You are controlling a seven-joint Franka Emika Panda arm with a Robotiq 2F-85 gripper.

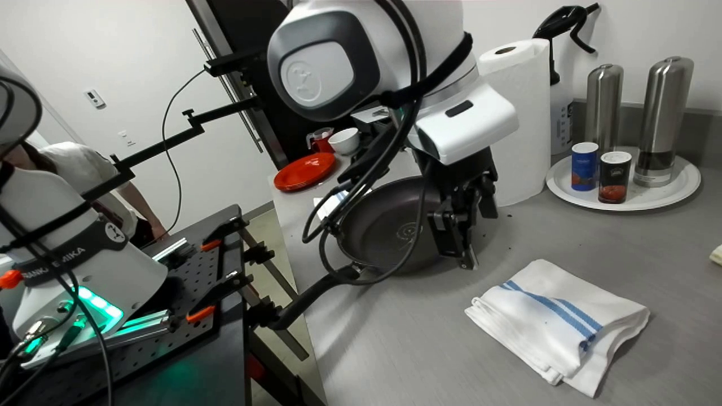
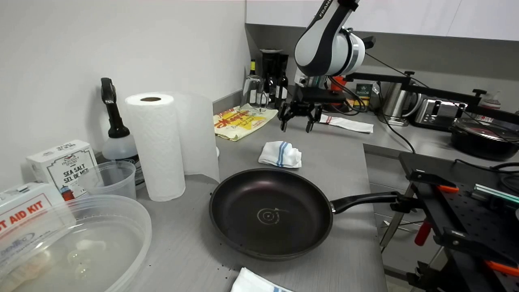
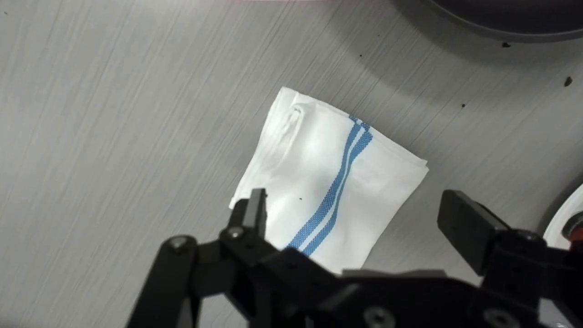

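A folded white towel with blue stripes (image 1: 565, 321) lies flat on the grey counter. In the wrist view, this towel (image 3: 322, 175) fills the middle, its lower part hidden behind my gripper's black body. My gripper is open, its fingers far apart on either side of the towel's lower half, with nothing held. From exterior view 2, the gripper (image 2: 297, 128) hangs clear above the counter, over and behind the towel (image 2: 280, 155). A black frying pan (image 2: 271, 214) stands empty close by. In exterior view 1, the gripper (image 1: 477, 233) partly covers the pan's right side.
A paper towel roll (image 2: 155, 148) stands by the wall. Grinders and small shakers sit on a white plate (image 1: 575, 197). The pan's handle (image 1: 315, 298) juts past the counter edge. Another striped towel (image 2: 255, 282) lies beyond the pan. Bare counter surrounds the near towel.
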